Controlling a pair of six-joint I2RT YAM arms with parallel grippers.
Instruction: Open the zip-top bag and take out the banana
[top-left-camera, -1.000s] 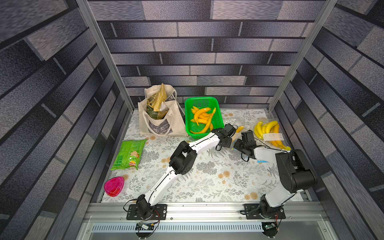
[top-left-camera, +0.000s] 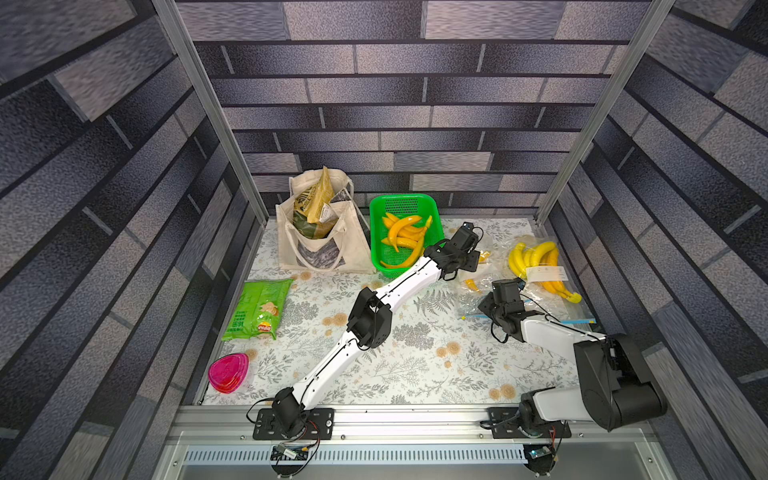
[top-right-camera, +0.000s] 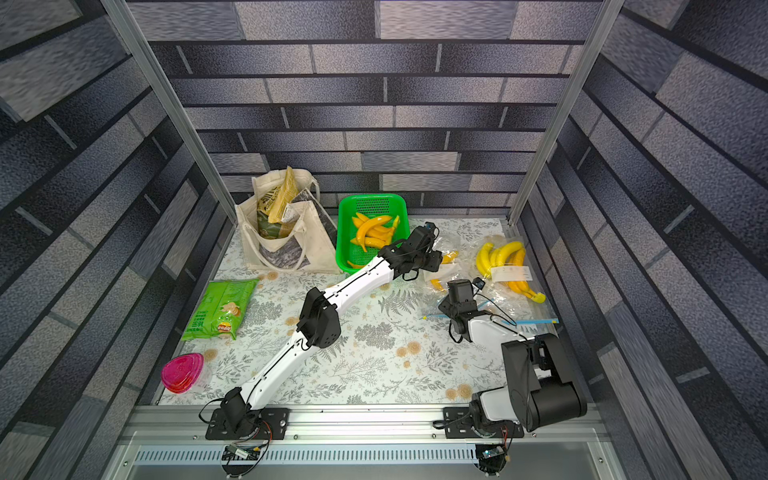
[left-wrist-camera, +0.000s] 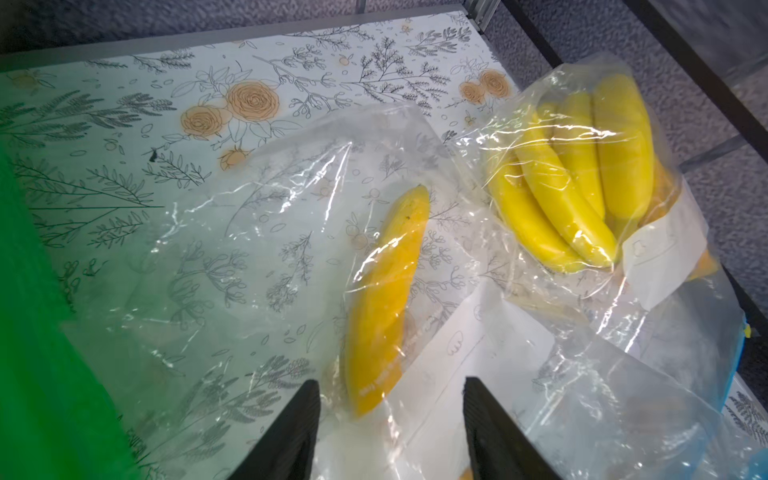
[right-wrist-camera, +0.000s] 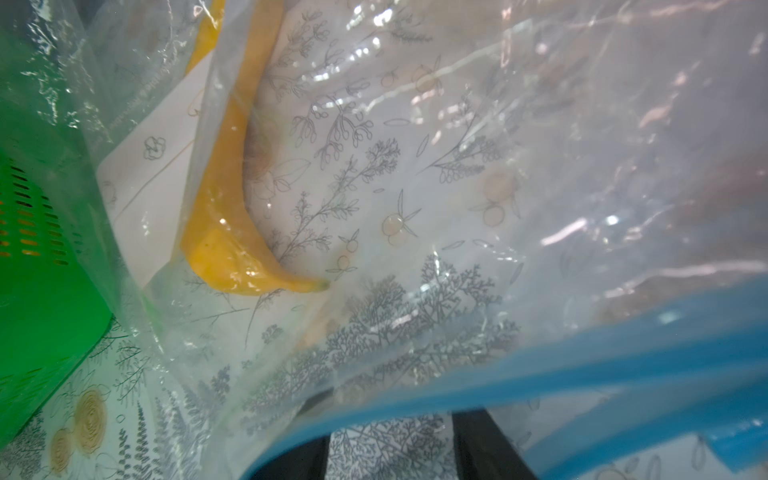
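A clear zip top bag (left-wrist-camera: 264, 264) with a blue zip edge (right-wrist-camera: 520, 384) lies on the table, its mouth toward the front. Inside it is one yellow banana with a white label, seen too in the right wrist view as a banana (right-wrist-camera: 228, 216) ending in a curved tip. Over the bag, near the banana's lower end, hovers my left gripper, fingers apart and nothing clearly between them. At the zip edge, my right gripper is open; the blue strip crosses in front of one finger. Whether either gripper touches the film, I cannot tell.
A green basket (top-left-camera: 440, 209) of bananas stands just left of the bag. Another bagged bunch of bananas (top-left-camera: 550, 268) lies to the right. A tote bag (top-left-camera: 288, 240), green snack packet (top-left-camera: 260, 308) and pink container (top-left-camera: 228, 373) occupy the left side. The front middle is clear.
My left arm has reached farther back and slightly right, over the bag. My right gripper has drawn toward the front and right, and more of the blue zip edge shows.
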